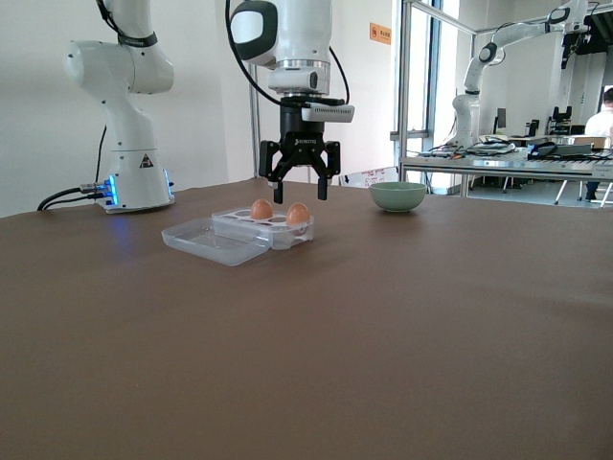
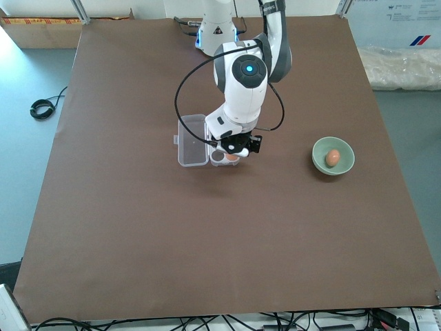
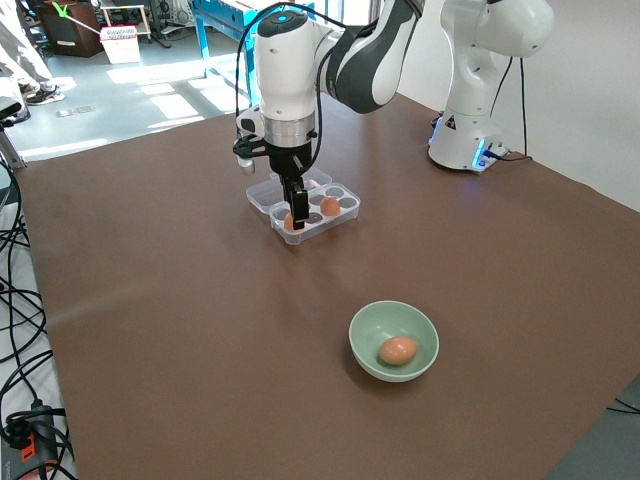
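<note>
My black gripper hangs open, fingers apart with nothing visible between them, above a clear plastic egg box whose lid lies open. Two brown eggs, one at the back and one at the front, sit in the box; in the right view the gripper partly covers them. A pale green bowl stands apart on the table, holding one brown egg.
The brown table is mostly clear. My arm's white base stands at the back. Cables run along the table's outer edges in the left and right views.
</note>
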